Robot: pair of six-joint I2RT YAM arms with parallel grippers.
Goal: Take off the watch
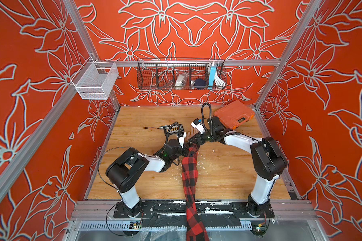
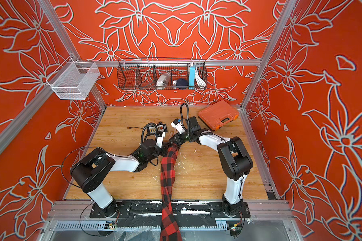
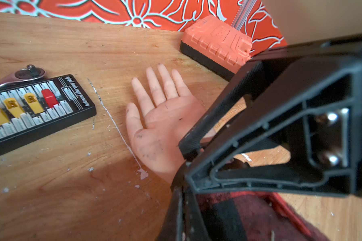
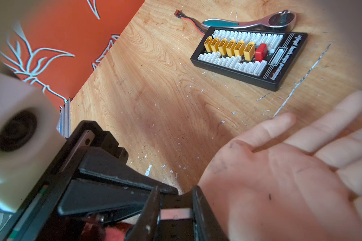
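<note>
An open palm-up hand [image 3: 169, 124] lies on the table, its wrist joining a red-and-black plaid sleeve [image 1: 190, 170]. A black band [image 4: 175, 231] with small holes, apparently the watch strap, crosses the wrist. My right gripper is shut on it, with the strap and a pale pinkish strip showing between its fingers. From the other side, my left gripper is shut at the wrist's edge, its fingers close together; whether the thin strap is caught there is unclear. The right gripper's black fingers [image 3: 269, 132] cover part of the wrist. No watch face shows.
A black charging board [image 4: 249, 60] with yellow connectors lies left of the hand, a ratchet wrench [image 4: 249, 23] beside it. An orange case [image 1: 234, 113] sits at the back right. A wire basket [image 1: 181, 76] hangs on the back wall. The front table is clear beside the sleeve.
</note>
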